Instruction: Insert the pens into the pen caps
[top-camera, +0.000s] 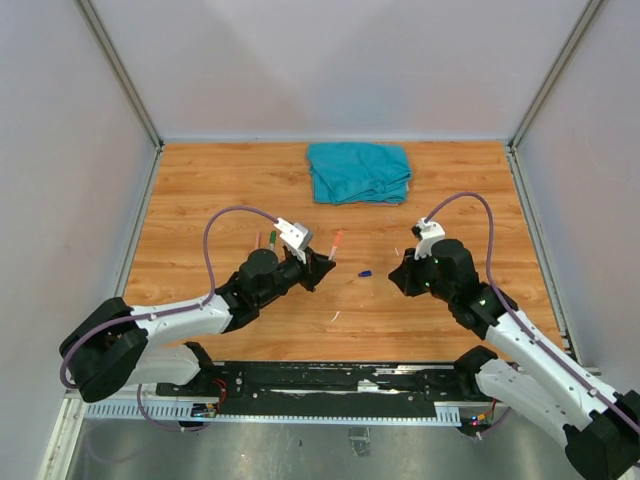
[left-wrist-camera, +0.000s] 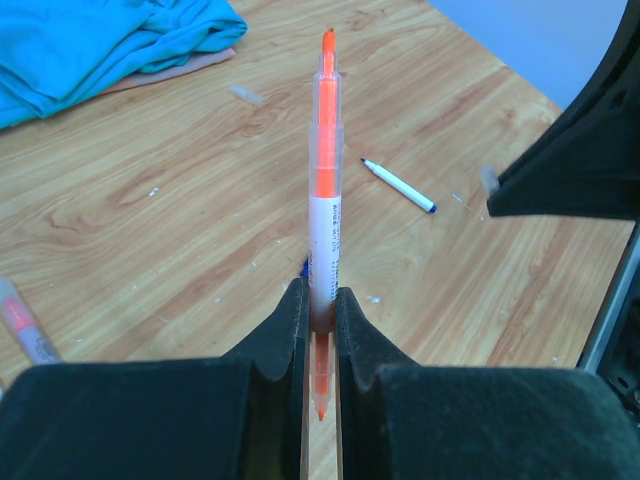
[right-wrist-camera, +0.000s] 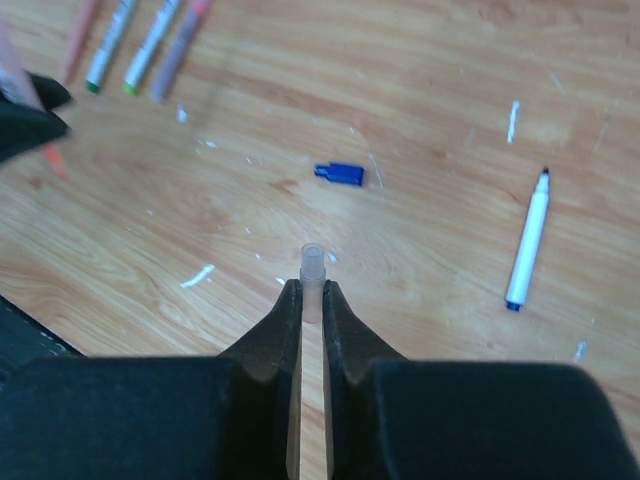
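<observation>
My left gripper (top-camera: 318, 270) is shut on an orange pen (left-wrist-camera: 325, 220), held upright with a clear sleeve around its upper part. My right gripper (top-camera: 405, 275) faces it from the right, shut on a small translucent cap (right-wrist-camera: 312, 265) that stands above the table. A gap separates pen and cap. On the table between the grippers lies a blue cap (right-wrist-camera: 340, 173), and under my right gripper a white pen with a dark blue tip (right-wrist-camera: 528, 240).
More pens (right-wrist-camera: 150, 50) lie side by side at the left, partly hidden by my left arm in the top view. A folded teal cloth (top-camera: 358, 170) lies at the back. Bare wood surrounds the small items.
</observation>
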